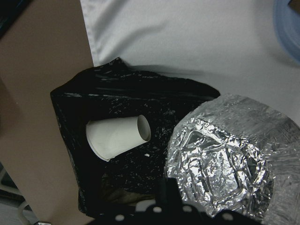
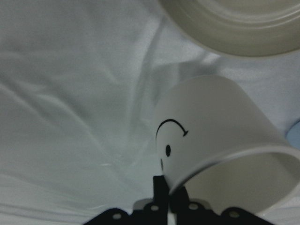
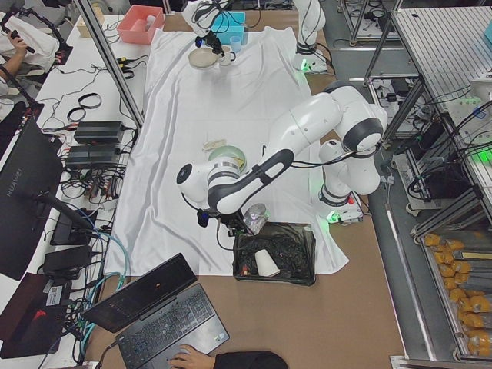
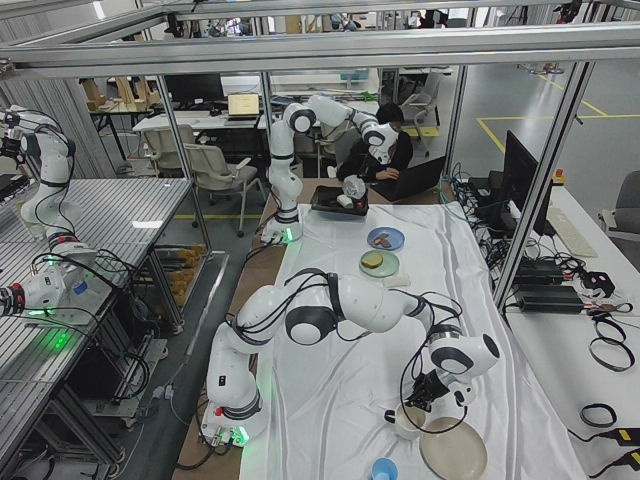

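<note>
My left gripper (image 3: 237, 229) is over the near edge of a black-lined bin (image 3: 296, 254), with a crumpled foil item (image 1: 220, 159) at its fingers; in the left wrist view a white paper cup (image 1: 117, 136) lies inside the bin. My right gripper is at the rim of a white mug (image 2: 211, 117) with a drawn face, one finger on each side of the wall, beside a beige plate (image 4: 455, 450).
A blue plate (image 4: 385, 238) and a green plate (image 4: 378, 264) with food lie between the arms. A blue cup (image 4: 385, 470) stands by the mug. A laptop (image 3: 169, 323) sits near the bin.
</note>
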